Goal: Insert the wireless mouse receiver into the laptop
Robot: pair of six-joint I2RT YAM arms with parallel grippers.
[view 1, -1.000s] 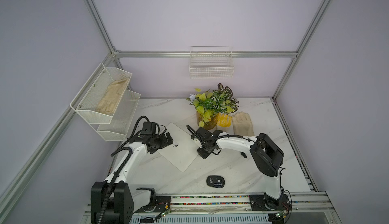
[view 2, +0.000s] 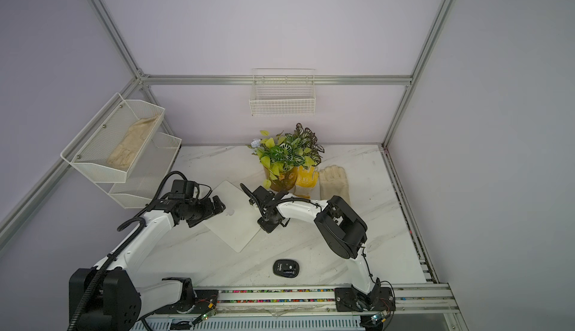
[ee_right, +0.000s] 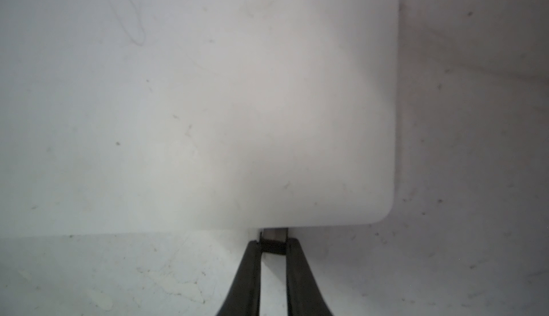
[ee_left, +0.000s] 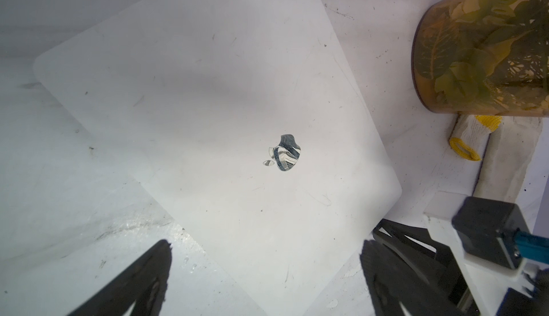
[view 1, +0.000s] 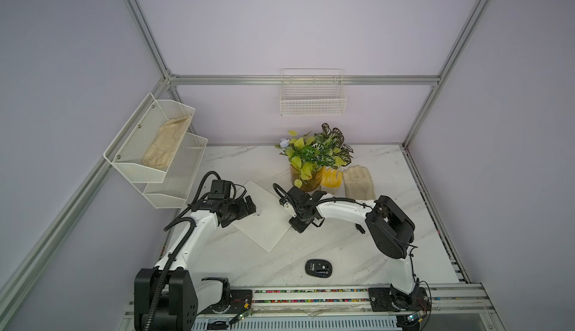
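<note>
The closed silver laptop (ee_left: pixel 228 87) lies turned diagonally on the table. In the right wrist view my right gripper is shut on a small dark receiver (ee_right: pixel 274 245), which sits right against the laptop's edge, partly out of sight; whether it is inside a port I cannot tell. My left gripper is open above the laptop's left part, nothing between its fingers. The black mouse (view 1: pixel 318 267) lies on the front middle of the table, its underside apparently up.
A potted plant (view 1: pixel 305 178) stands behind the laptop, with gloves (view 1: pixel 359 182) to its right. Wire shelves (view 2: pixel 122 169) hang on the left wall, a wire basket (view 2: pixel 281 91) on the back wall. The front middle of the table is mostly clear around the mouse.
My right arm has shifted slightly leftward, and the laptop's near corner appears nudged slightly with it. My left arm has not moved.
</note>
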